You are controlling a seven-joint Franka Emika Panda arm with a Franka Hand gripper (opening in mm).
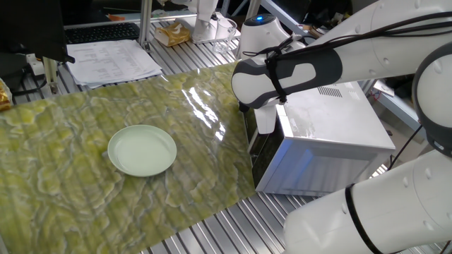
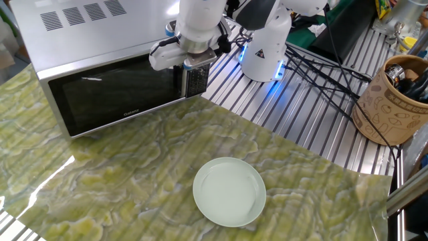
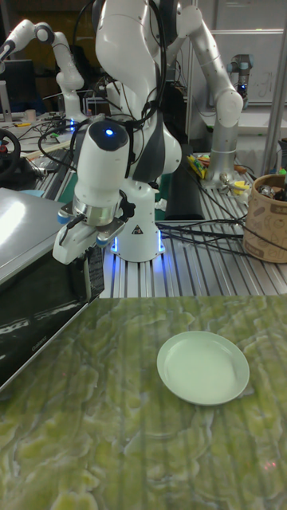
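A silver microwave (image 2: 127, 40) with a dark glass door (image 2: 117, 94) stands at the back left of exterior view 2. Its door looks shut, flush with the body. My gripper (image 2: 188, 65) is at the front of the microwave, close by the upright handle (image 2: 185, 83) near the control panel. Whether its fingers touch or enclose the handle cannot be made out, since the hand covers that spot. Exterior view 3 also has the gripper (image 3: 83, 246) tilted at the door's right end. A pale green round plate (image 2: 229, 192) lies empty on the green marbled mat, well apart from the gripper.
The marbled mat (image 1: 56, 176) is bare around the plate. To the right stands a patterned brown bucket (image 2: 388, 107) filled with objects; cables (image 2: 328, 87) run across the slatted metal table near the robot's base (image 2: 266, 57). Papers (image 1: 113, 62) lie beyond the mat.
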